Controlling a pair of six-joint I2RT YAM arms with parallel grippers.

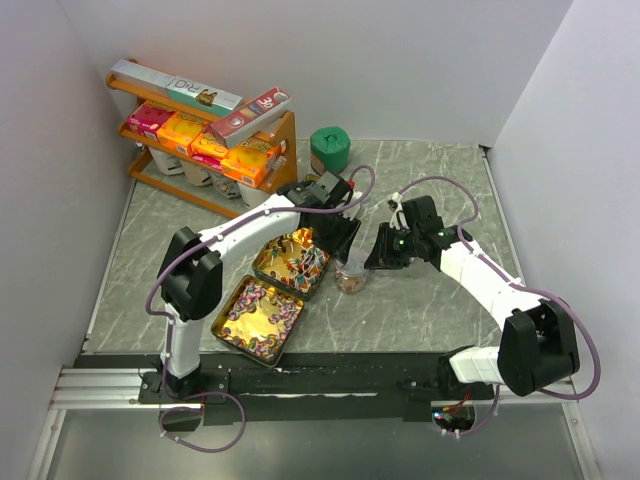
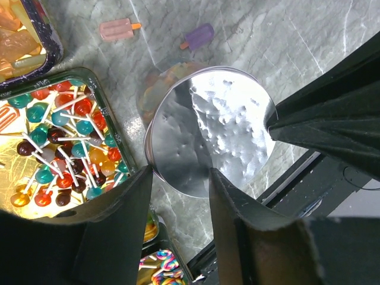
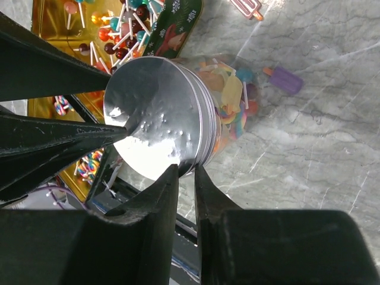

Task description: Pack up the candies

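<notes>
A clear jar [image 1: 350, 281] of mixed candies stands on the marble counter between my grippers, and its silver lid [image 2: 214, 130] is seated on top or nearly so. At the lid's right edge, my right gripper is shut with the rim between its fingertips. My left gripper is part open over the opposite side, its fingertips spread around the lid's edge. Candies [image 3: 228, 98] show through the jar wall in the right wrist view. Whether the lid sits fully down cannot be made out.
A tray of lollipops [image 2: 65, 142] lies left of the jar, with a tray of swirled candies [image 1: 258, 318] in front. A purple popsicle candy [image 2: 200, 36] and a pink one [image 2: 116, 29] lie loose behind the jar. A shelf [image 1: 285, 150] is at the back left; the counter on the right is clear.
</notes>
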